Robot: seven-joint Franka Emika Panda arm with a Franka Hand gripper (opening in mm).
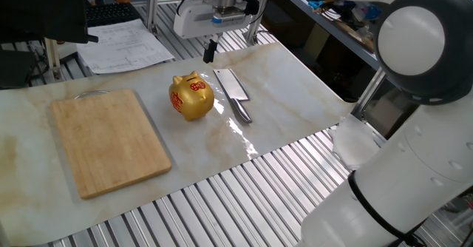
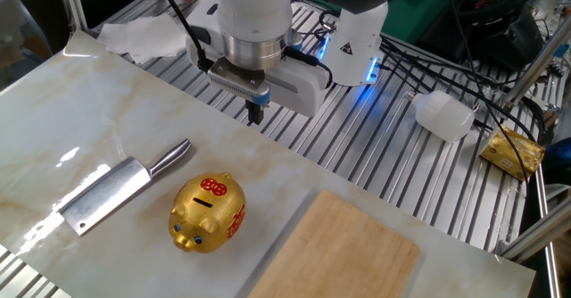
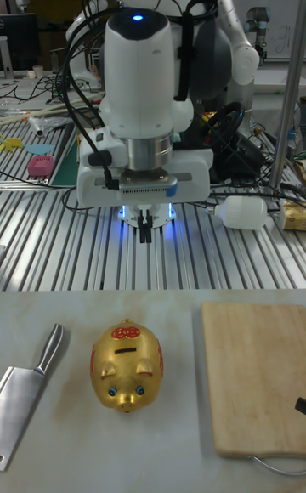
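Note:
My gripper hangs in the air with its dark fingers together, and nothing shows between them. In exterior view 2 the gripper is apart from everything on the table. A gold piggy bank with red markings and a slot on top stands upright on the marbled mat. Beside it lies a cleaver with a steel blade and a metal handle, flat on the mat. On the piggy bank's other side is a wooden cutting board, lying flat and bare, with a wire handle at one end.
Bare marbled mat extends past the cleaver. Ribbed metal table borders the mat. A white plastic object and a gold box sit near the arm's base. Printed papers lie beside the mat in exterior view 1.

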